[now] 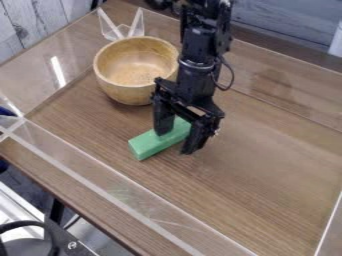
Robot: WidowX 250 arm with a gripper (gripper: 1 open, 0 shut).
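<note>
A black robot arm reaches down from the top centre to my gripper (181,125), which stands open over a green bar (152,144) lying diagonally on the wooden table (254,190). The gripper's dark fingers sit around and above the bar's upper right part, hiding some of it; whether they touch it I cannot tell.
A round tan bowl (123,72) stands at the upper left, with a white pointed object (122,25) behind it. The table's right and front are clear. Black cables lie at the lower left, past the table edge.
</note>
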